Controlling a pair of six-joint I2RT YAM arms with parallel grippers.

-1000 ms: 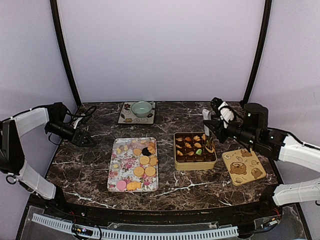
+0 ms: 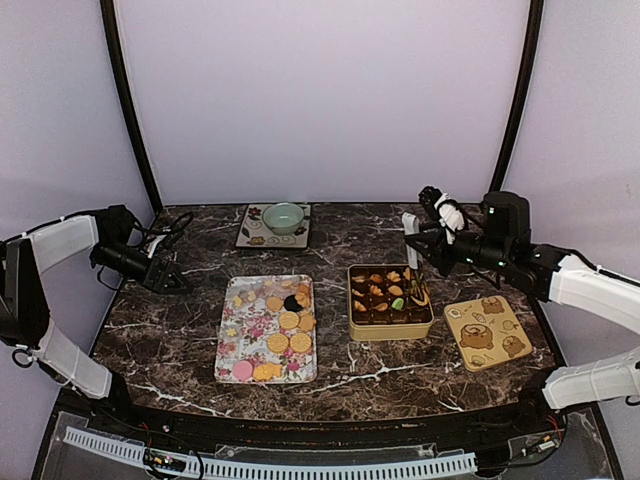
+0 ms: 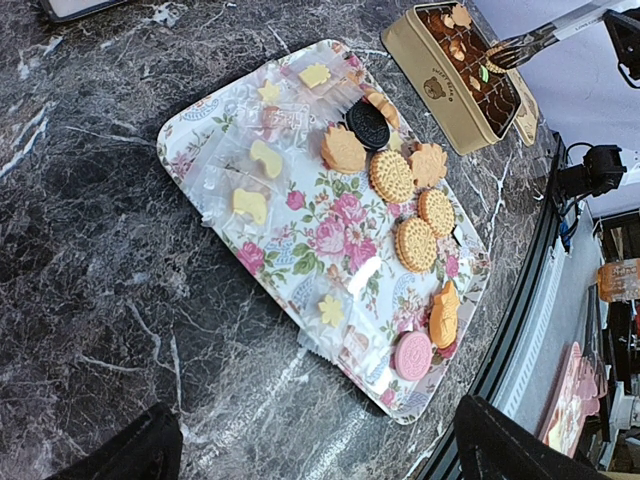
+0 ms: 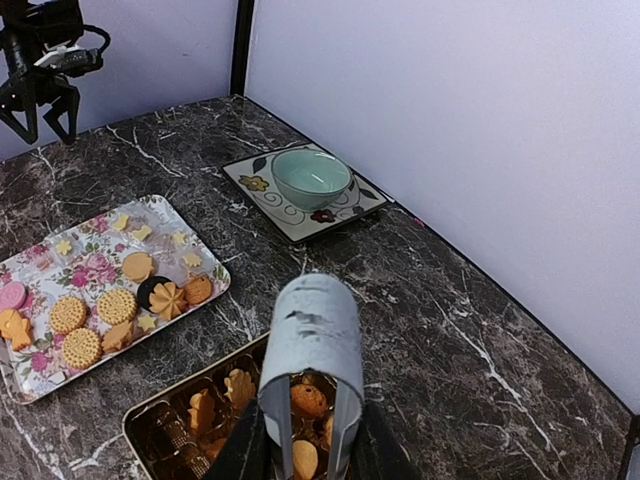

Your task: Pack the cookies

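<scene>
My right gripper [image 2: 428, 240] is shut on the upper end of silver tongs [image 4: 318, 325] and stands over the right side of the cookie tin [image 2: 390, 333]. The tongs point down into the tin; in the left wrist view their tips are at an orange-brown cookie [image 3: 495, 60], and whether they pinch it I cannot tell. Several cookies fill the tin's dark divided insert. On the floral tray [image 2: 232, 350] lie round cookies [image 3: 391, 176], a black cookie [image 3: 367, 125], a pink one [image 3: 412, 356] and small wrapped pieces [image 3: 250, 205]. My left gripper [image 2: 178, 256] is open and empty, left of the tray.
Behind the tray a pale green bowl [image 2: 284, 217] rests on a patterned plate [image 2: 245, 240]. The bear-printed lid [image 2: 487, 333] lies right of the tin. Bare marble separates tray and tin.
My right arm has moved back, and the tongs' upper end has shifted a little to the left. The left arm, tray and tin stay where they were.
</scene>
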